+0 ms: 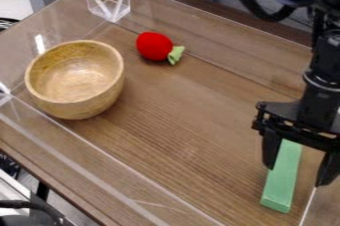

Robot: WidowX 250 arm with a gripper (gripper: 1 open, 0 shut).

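My black gripper hangs at the right of the view, open, its fingers pointing down over the upper end of a green flat bar lying on the wooden table near the front right. The bar's top end is partly hidden by the fingers.
A wooden bowl sits on the left of the table. A red vegetable-like toy with a green top lies at the upper middle. A clear V-shaped plastic object stands at the back left. The middle of the table is clear.
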